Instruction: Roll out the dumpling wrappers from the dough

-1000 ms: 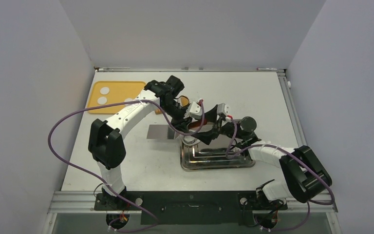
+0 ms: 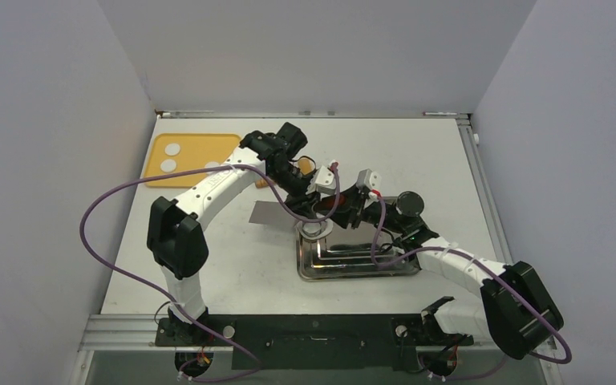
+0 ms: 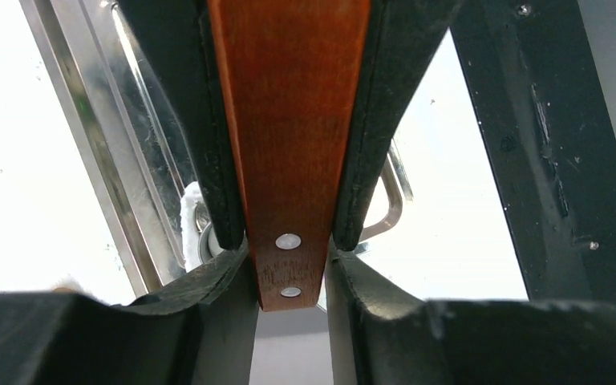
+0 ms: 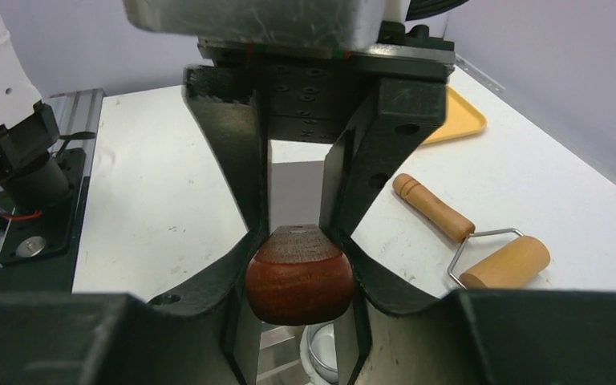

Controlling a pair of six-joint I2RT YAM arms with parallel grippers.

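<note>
A brown wooden handle with two pale rivets [image 3: 289, 160] belongs to a flat grey metal blade [image 2: 269, 212], perhaps a cleaver or scraper. Both grippers have hold of this handle over the tray. My left gripper is shut on its riveted part, near the blade. From the other end, my right gripper is shut on the rounded butt. Several white round dough pieces, one of them a disc [image 2: 172, 149], lie on the yellow board [image 2: 196, 143] at the back left. A wooden roller [image 4: 507, 263] with a wire frame rests on the table, partly hidden from above.
Below the grippers is a metal tray [image 2: 358, 277], with a small round metal container [image 4: 323, 349] at its left end. The front left and the back right of the table are clear.
My right gripper's fingers stood apart around the handle and have closed on it. The right arm has shifted outward a little, and the blade has moved slightly right.
</note>
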